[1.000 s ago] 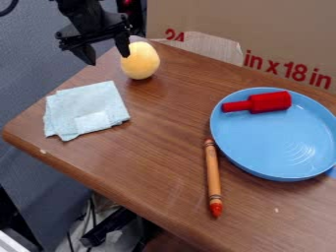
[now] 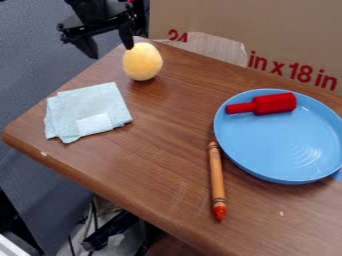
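The black gripper [image 2: 108, 42] is at the top left, raised above the far left edge of the table, its two fingers apart with nothing visible between them. Just right of it and below, a pale yellow egg-shaped object [image 2: 143, 62] sits on the wood. A folded light blue cloth [image 2: 86, 112] lies at the left of the table. An orange crayon [image 2: 217, 180] lies toward the front. On the right, a red cylinder with a narrower handle [image 2: 269, 103] rests on a blue plate [image 2: 283, 150].
A cardboard box [image 2: 254, 25] stands along the back of the wooden table [image 2: 134, 170]. The middle of the table is clear. Beyond the left edge are grey floor and dark equipment with cables.
The gripper has shifted slightly and sits a little higher than about a second ago. The objects on the table have not moved.
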